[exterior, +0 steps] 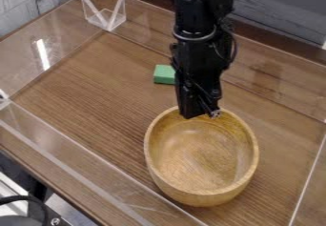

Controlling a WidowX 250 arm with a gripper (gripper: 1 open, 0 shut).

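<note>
The black robot arm hangs from the top centre, and its gripper (196,107) is low over the back rim of a wooden bowl (201,163). The gripper looks shut, with nothing visible between its fingers, though its tips are small and dark. A green block (165,74) lies on the table behind the bowl, just left of the arm.
A clear plastic holder (106,10) stands at the back left. The wooden table (90,96) is bare on the left and to the right of the bowl. A black cable curves at the lower left edge.
</note>
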